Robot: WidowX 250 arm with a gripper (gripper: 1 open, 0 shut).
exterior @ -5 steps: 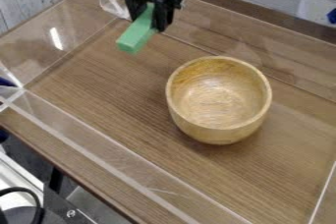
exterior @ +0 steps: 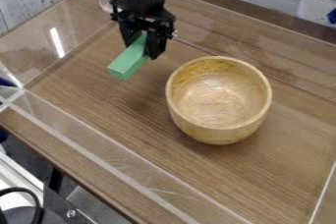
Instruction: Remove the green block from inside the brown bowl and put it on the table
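A green block [exterior: 128, 61] hangs tilted from my gripper [exterior: 140, 41], whose fingers are shut on its upper end. Both are to the left of the brown bowl [exterior: 184, 120], over the wooden table [exterior: 98, 105]. Whether the block's lower end touches the table cannot be told from this angle. Nothing lies inside the bowl, which stands upright right of the middle of the view.
Bare table stretches left of the bowl and in front of it. A blue object [exterior: 331, 17] is cut off at the right edge. Black cables [exterior: 20, 203] show beyond the table's edge at the lower left.
My gripper and the green block have come down and slightly nearer the camera, with the block still held. The bowl has stayed in place.
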